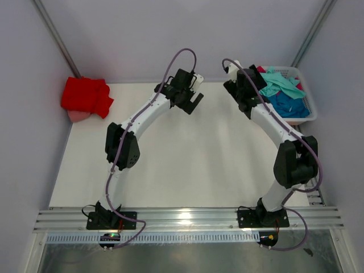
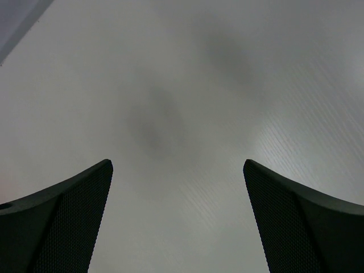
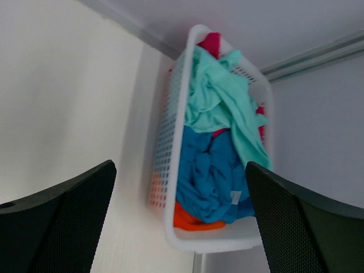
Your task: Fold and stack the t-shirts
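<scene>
A white basket (image 1: 303, 75) at the table's back right holds crumpled shirts. Among them are a mint-green shirt (image 3: 219, 94), a blue shirt (image 3: 207, 176), and bits of red and orange cloth (image 3: 193, 219). A red folded shirt (image 1: 85, 96) lies at the far left, over a pink cloth (image 1: 78, 116). My left gripper (image 1: 193, 103) hangs above the back middle of the table, open and empty. To the basket's left is my right gripper (image 1: 244, 82), its fingers apart with nothing between them; in the right wrist view the basket shows beyond its fingers (image 3: 74, 224).
Bare white tabletop (image 1: 187, 159) fills the whole middle. Grey walls bound the back and both sides, and a metal rail (image 1: 187, 219) runs along the front edge. The basket's near wall stands up beside the right arm.
</scene>
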